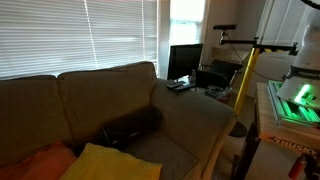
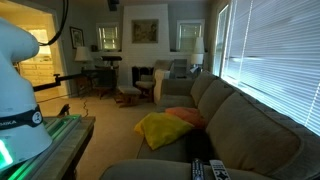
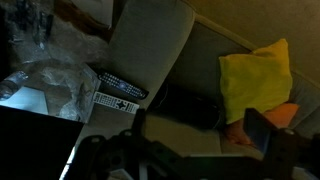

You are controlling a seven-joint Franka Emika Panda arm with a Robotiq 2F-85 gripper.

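My gripper is open, with its dark fingers set wide apart at the bottom of the wrist view and nothing seen gripped. It looks down on the sofa from above. Between and beyond the fingers lies a black bag-like item [image 3: 187, 106] on the seat. A yellow pillow [image 3: 252, 80] and an orange pillow [image 3: 268, 118] are to its right. Two remotes, one black [image 3: 123, 84] and one with pale buttons [image 3: 116, 102], rest on the sofa arm to the left. In exterior view 1 the yellow pillow [image 1: 110, 164] is at the front of the seat.
The grey sofa [image 1: 110, 90] stands beneath a window with blinds [image 1: 80, 35]. A wooden table [image 1: 275, 134] is at the right, with a yellow upright post [image 1: 246, 75] near it. A crinkled clear plastic bag [image 3: 70, 85] lies left of the remotes.
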